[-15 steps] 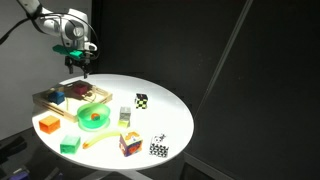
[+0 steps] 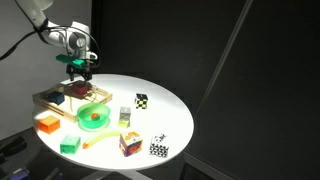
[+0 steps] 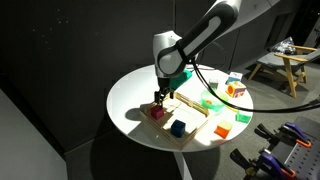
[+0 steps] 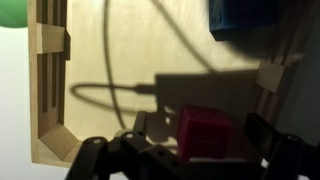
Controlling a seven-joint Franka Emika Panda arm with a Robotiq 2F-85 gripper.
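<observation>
A red block (image 4: pixel 205 133) lies in the wooden tray (image 4: pixel 50 90), close to one of its corners. Over it my gripper stands open, with dark fingers (image 4: pixel 126 152) to either side of the block in the wrist view. In exterior view 2 the gripper (image 3: pixel 164 98) hangs just above the red block (image 3: pixel 157 112). Whether the fingertips reach down beside the block I cannot tell. A blue block (image 3: pixel 178 129) shares the tray with it.
A green bowl (image 2: pixel 94 117) with something orange inside stands beside the tray. An orange block (image 2: pixel 48 125), a green block (image 2: pixel 70 145), a yellow banana-like object (image 2: pixel 101 140) and several patterned cubes lie around the white table (image 2: pixel 175 115). In exterior view 1 the table's far side has a black-and-yellow checkered cube on it.
The arm has come down toward the tray, so the gripper is now lower over the red block. The blocks and the tray have not moved.
</observation>
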